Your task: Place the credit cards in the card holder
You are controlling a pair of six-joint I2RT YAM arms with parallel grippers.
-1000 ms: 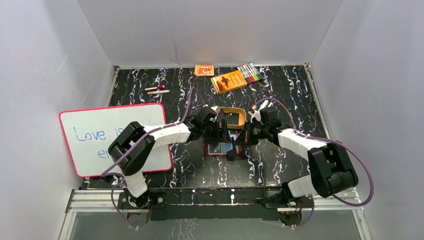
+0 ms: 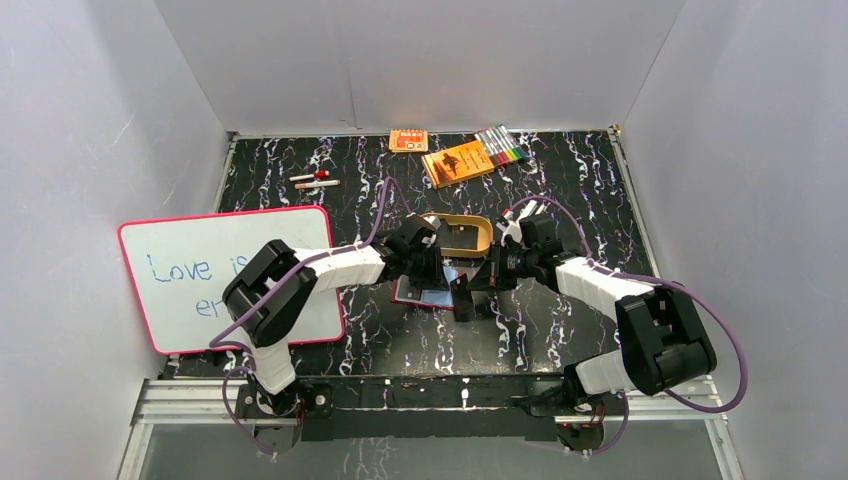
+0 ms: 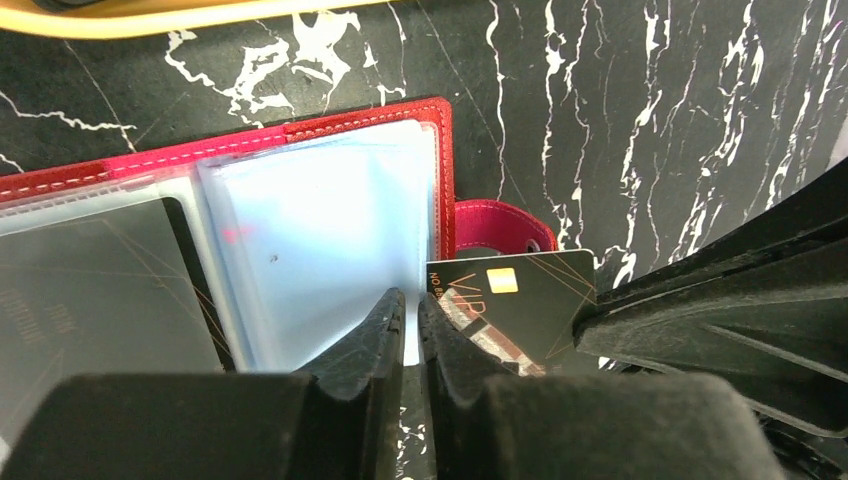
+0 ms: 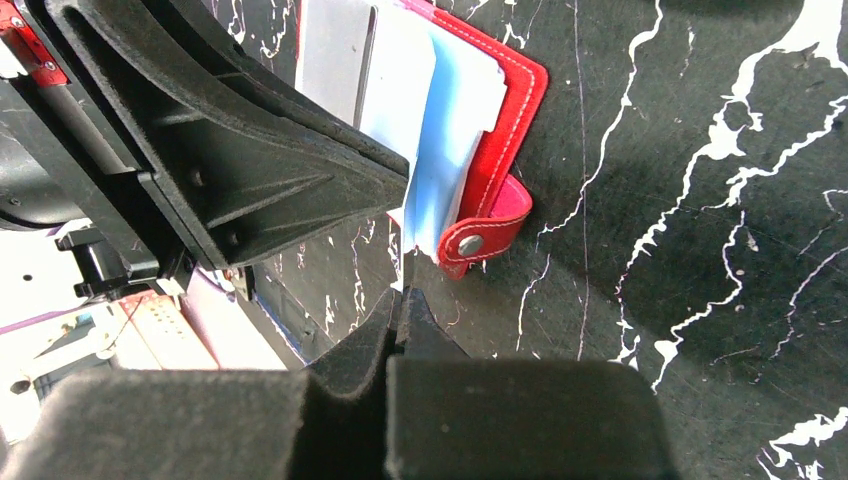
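Observation:
The red card holder lies open on the table, a dark card in its left pocket and a pale blue sleeve on its right side. My left gripper is shut at the sleeve's right edge; a pale strip shows between its fingers, but whether the sleeve is pinched is unclear. A black VIP card is in my right gripper, which is shut on its right edge. The card stands just right of the sleeve, and shows edge-on in the right wrist view, above the right fingertips.
Behind the holder sits a yellow-rimmed tray. A whiteboard lies to the left, with markers above it. Books and colored pens are at the back. The front right table is clear.
The holder has slid left while my left gripper went down, its fingers now closed at the sleeve. More of the black card shows now. My right arm stays nearly still.

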